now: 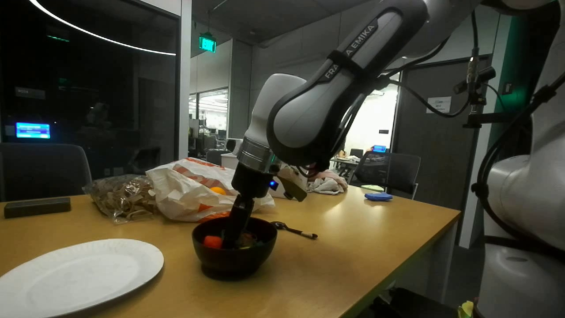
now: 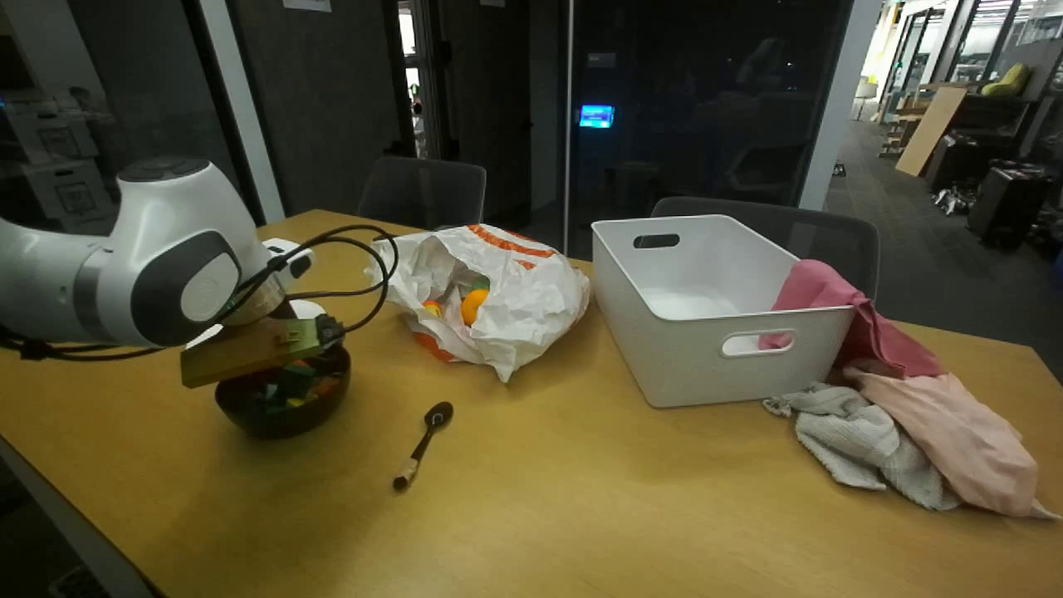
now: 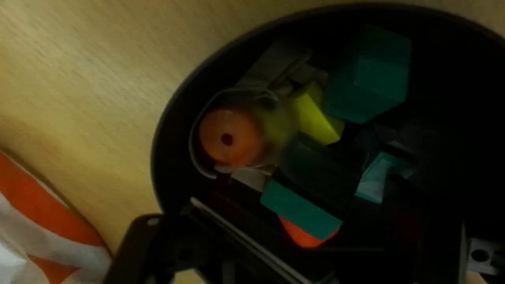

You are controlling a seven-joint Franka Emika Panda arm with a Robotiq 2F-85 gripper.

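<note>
A black bowl (image 1: 233, 265) holds several coloured pieces and stands on the table. My gripper (image 1: 231, 244) reaches down into it, its fingertips below the rim. In the wrist view the fingers are open, one finger (image 3: 146, 246) at the lower left and the other at the lower right. A teal block (image 3: 300, 208) with a red-orange piece under it lies near the space between them. An orange round bead (image 3: 227, 137) with a hole, a yellow block (image 3: 315, 120) and a larger teal block (image 3: 374, 75) lie farther off. Dark shadow hides much of the bowl's right side.
A white plate (image 1: 84, 270) lies to the left of the bowl. Beside the bowl are a white-orange bag (image 2: 528, 309) with fruit-like items and a black spoon (image 2: 426, 438). A white bin (image 2: 717, 359) with cloths stands farther off. The table's front middle is clear.
</note>
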